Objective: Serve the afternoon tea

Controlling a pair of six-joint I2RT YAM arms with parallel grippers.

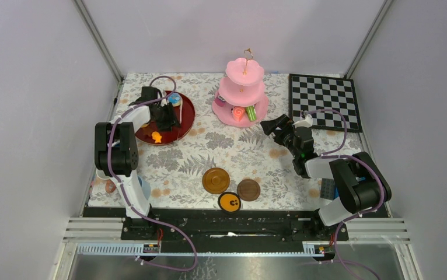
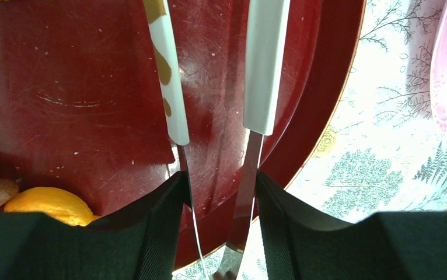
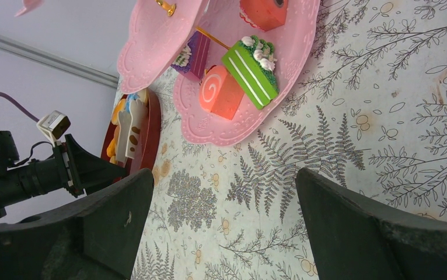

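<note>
White-ended tongs with thin metal arms (image 2: 246,189) lie on the dark red round tray (image 1: 187,123), one paddle spotted gold. Over them my left gripper is part open, a fingertip at the outer side of each metal arm; whether they press on the arms, I cannot tell. On the tray sits a yellow piece (image 1: 157,137), and the joined end of the tongs is blue-topped. A pink three-tier stand (image 1: 245,71) has a green cake slice (image 3: 250,73) and an orange swirl cake (image 3: 219,93) on its bottom tier. Nearby, my right gripper is open and empty.
A brown-gold disc (image 1: 216,181), a dark wooden disc (image 1: 248,189) and a black-rimmed yellow coaster (image 1: 229,202) lie at the front middle. At the back right is a checkered board (image 1: 325,100). Patterned cloth between tray and stand is clear.
</note>
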